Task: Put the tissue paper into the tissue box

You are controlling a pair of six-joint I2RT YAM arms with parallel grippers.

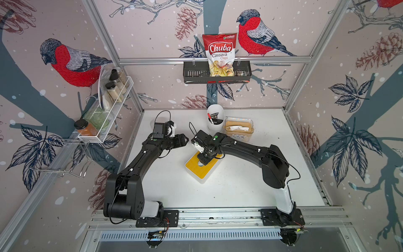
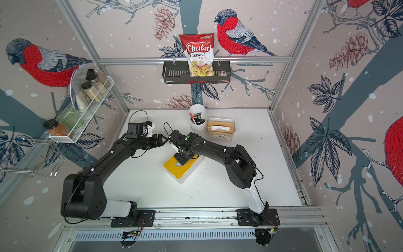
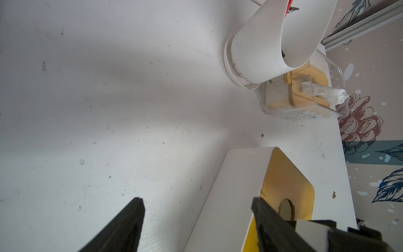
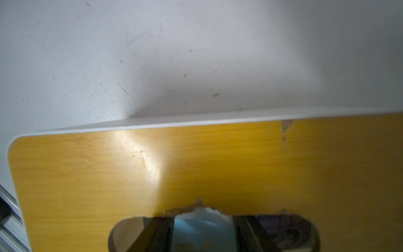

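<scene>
The tissue box (image 1: 196, 171) with a yellow lid sits mid-table. My right gripper is open and reaches down into the slot in its lid (image 4: 92, 168), with light-blue tissue paper (image 4: 203, 231) between the fingers; its fingertips are partly hidden by the lid. My left gripper stands to the left of the box, fingers apart with nothing held, as the left wrist view shows.
Behind the box stand a white container (image 1: 215, 110) and a clear box with wooden lid and white tissue (image 1: 238, 134). Wire shelf (image 1: 96, 134) hangs on the left wall. The table's front and right are clear.
</scene>
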